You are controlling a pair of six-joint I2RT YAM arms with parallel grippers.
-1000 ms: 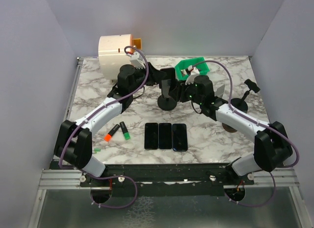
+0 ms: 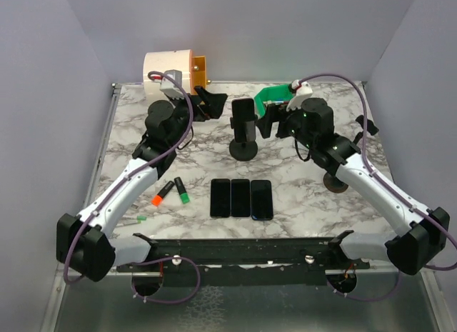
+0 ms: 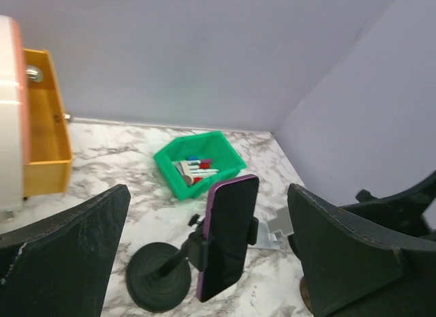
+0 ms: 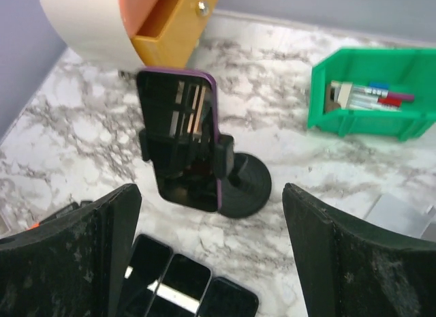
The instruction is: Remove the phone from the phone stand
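Note:
The phone is held upright in the clamp of the black phone stand (image 2: 243,149), its purple edge (image 3: 207,218) showing in the left wrist view. To the left of the phone, in the top view, my left gripper (image 2: 222,108) stands open and apart from it. On the other side my right gripper (image 2: 265,122) is close to the phone without gripping it; its two fingers (image 4: 102,252) are spread, with only free space between them. The stand's round base (image 3: 158,277) rests flat on the marble table.
A green bin (image 2: 273,93) with small items stands behind the stand. Several dark phones (image 2: 240,198) lie flat in front. At back left are a white cylinder (image 2: 158,63) and yellow box (image 2: 199,69); another black stand (image 2: 335,183) is at right. Two markers (image 2: 181,190) lie front left.
Both grippers were close around the phone and have drawn away, the left to the left, the right slightly up and right. The right one has opened. The phone is still in the stand.

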